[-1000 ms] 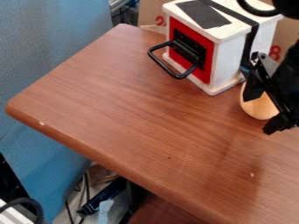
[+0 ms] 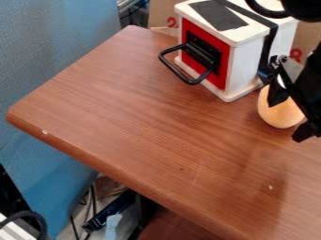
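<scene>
A white box with a red front (image 2: 213,75) and a black wire handle (image 2: 178,67) stands at the back of the wooden table (image 2: 138,131). At the right edge of the camera view my black gripper (image 2: 294,111) hangs over a pale peach, rounded object (image 2: 273,111) beside the box, partly covering it. Whether the fingers are open, shut or touching that object is hard to tell.
The left and front of the tabletop are clear. A cardboard box stands behind the white box. Blue fabric (image 2: 51,84) lies beyond the table's left edge, with cables and gear on the floor below.
My gripper has shifted slightly to the right, and a little more of the pale object shows.
</scene>
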